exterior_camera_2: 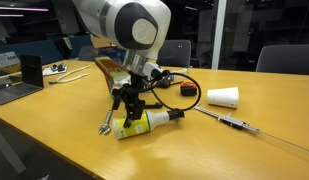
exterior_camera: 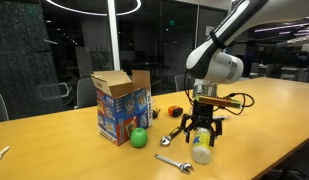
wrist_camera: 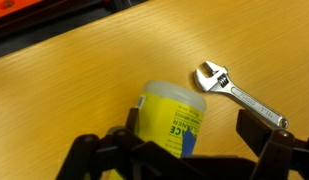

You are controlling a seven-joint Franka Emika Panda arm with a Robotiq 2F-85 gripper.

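Observation:
A yellow and white bottle (exterior_camera_2: 142, 124) lies on its side on the table, its dark neck pointing away to the right in exterior view 2. Over it stands my gripper, open and pointing down. In the wrist view, the bottle's pale rounded end and yellow label (wrist_camera: 172, 118) show between the spread fingers, nearer the left one. Exterior view 1 has the gripper partly in front of the bottle (exterior_camera: 202, 152). Whether the fingers touch it, I cannot tell.
An adjustable wrench (wrist_camera: 239, 94) lies close to the bottle. A blue and red box (exterior_camera: 122, 112) and a green ball (exterior_camera: 139, 138) stand to the left in exterior view 1. A white cup (exterior_camera_2: 223, 97) and a long thin tool (exterior_camera_2: 256, 129) lie on the other side. The front of the table is clear.

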